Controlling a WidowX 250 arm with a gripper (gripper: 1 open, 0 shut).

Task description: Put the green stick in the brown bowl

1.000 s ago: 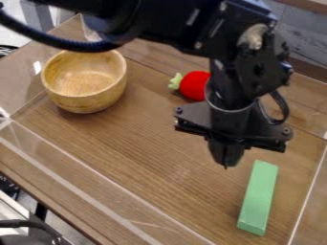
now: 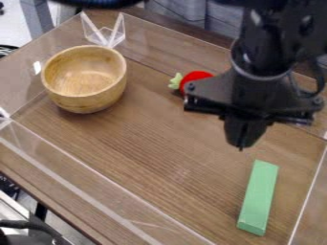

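The green stick (image 2: 258, 197) lies flat on the wooden table at the lower right, its long side running nearly away from me. At the upper left, the brown bowl (image 2: 82, 80) stands upright and looks empty. My dark gripper (image 2: 240, 140) hangs over the right part of the table, above and behind the stick in the view and apart from it. Its body hides the table behind it. The fingers are too dark and foreshortened to show whether they are apart or together.
A red toy with a green end (image 2: 193, 80) lies partly hidden behind my gripper. Behind the bowl there is a clear, white-edged object (image 2: 105, 33). The middle and front left of the table are bare. Dark cables lie beyond the lower left edge.
My gripper has moved right and slightly up in the view and appears larger. It now covers part of the red toy. The stick and bowl have stayed in place.
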